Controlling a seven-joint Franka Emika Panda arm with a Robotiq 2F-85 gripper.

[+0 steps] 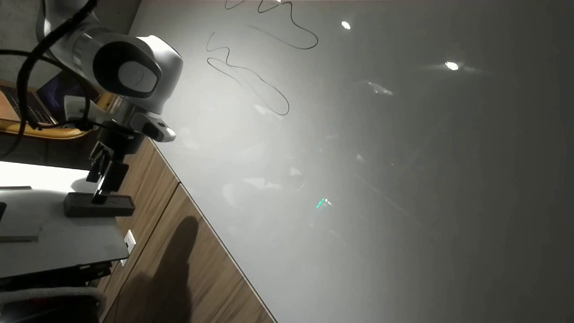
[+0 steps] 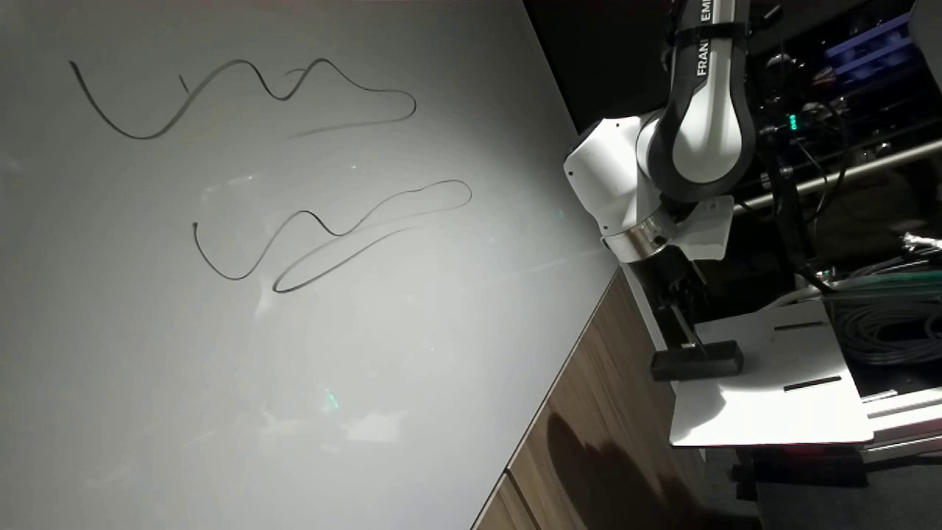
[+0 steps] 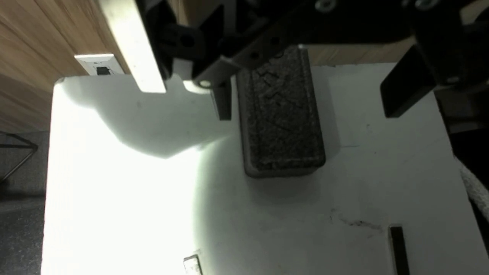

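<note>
A dark grey felt-like block, resembling a board eraser [image 3: 284, 119], lies on a small pale shelf [image 3: 366, 183]. My gripper is open above it; one finger pad [image 3: 223, 101] shows just left of the block and the other well to its right, with clear space on that side. In exterior view 1 the gripper [image 1: 105, 188] stands over the eraser [image 1: 119, 205], and in exterior view 2 the eraser [image 2: 706, 361] sits under the fingers. Thin wavy dark lines [image 2: 265, 243] mark the big white board [image 2: 176, 353].
Wood panelling [image 1: 161, 226] with a white wall socket [image 3: 100, 64] borders the shelf. Narrow slots [image 3: 397, 249] cut through the shelf's surface. Coiled cables [image 2: 892, 331] lie beyond it in exterior view 2. The shelf around the eraser is otherwise bare.
</note>
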